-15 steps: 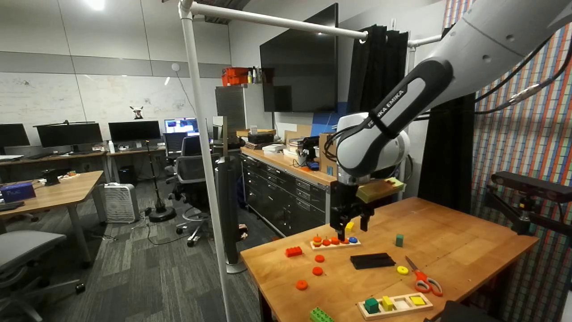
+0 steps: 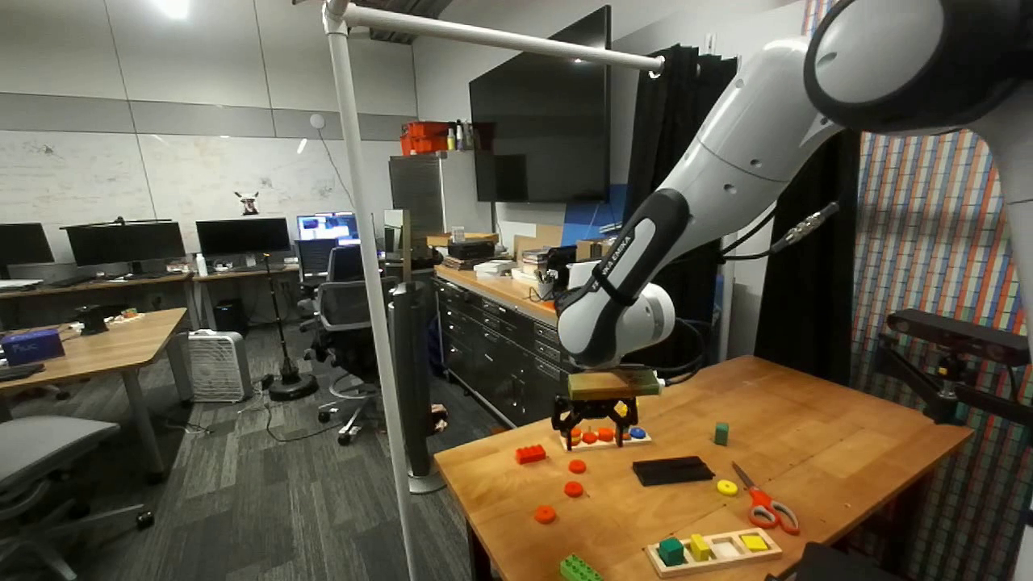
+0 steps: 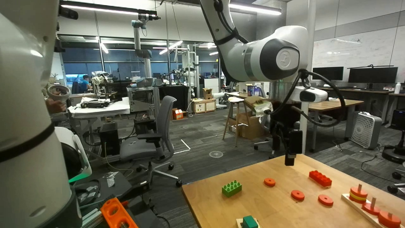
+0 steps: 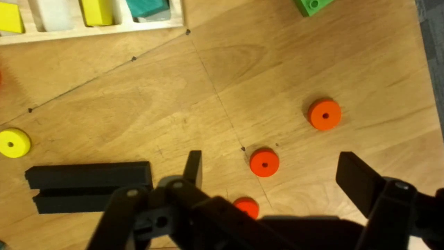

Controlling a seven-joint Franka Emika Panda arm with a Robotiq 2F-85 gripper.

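My gripper stands open above the table, nothing between its fingers. Below and between the fingers in the wrist view lies a red-orange ring (image 4: 264,163). Farther up and right is an orange ring (image 4: 324,114); a third ring (image 4: 246,206) is partly covered by the gripper body. In exterior view 1 the wooden peg board (image 2: 605,442), bearing orange rings and a blue one, sits behind the gripper's fingers. On exterior view 2's right side, its pegs carry orange rings (image 3: 389,219), with a yellow ring (image 3: 358,195) among those on one peg.
Around the rings lie a red brick (image 2: 530,454), a green brick (image 3: 232,188), a black block (image 2: 672,470), a yellow ring (image 2: 726,487), scissors (image 2: 771,510) and a green block (image 2: 721,432). A wooden shape tray (image 2: 713,553) is at the front. The table's right rear is clear.
The arm and gripper have moved left in exterior view 1, and the gripper has turned. The rings and other table objects stay where they were.
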